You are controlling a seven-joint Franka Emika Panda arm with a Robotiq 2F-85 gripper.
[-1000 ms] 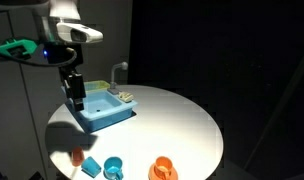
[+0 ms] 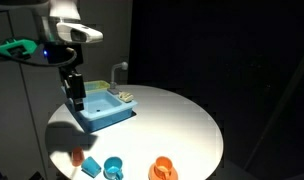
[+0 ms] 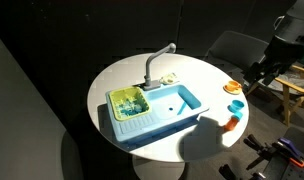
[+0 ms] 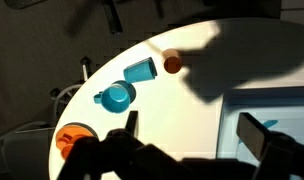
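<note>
High above the white round table [image 2: 182,120], my gripper is open with nothing between its fingers. Below it and off to one side in the wrist view lie a blue mug [image 4: 116,97], a blue tumbler [image 4: 140,70] and a small orange-brown cup [image 4: 172,61]. An orange mug on an orange saucer [image 4: 72,135] stands near the table's edge. Exterior view 1 shows the blue mug [image 2: 113,166] between the tumbler [image 2: 88,168] and the orange mug [image 2: 164,167]. None of these touches the gripper.
A light-blue sink basin [image 3: 170,122] holds a small blue utensil [image 3: 182,107]. Beside the basin sits a yellow-green rack [image 3: 129,103], with a grey faucet [image 3: 151,72] behind. A chair [image 3: 284,95] stands past the table's edge. Much of the tabletop is bare.
</note>
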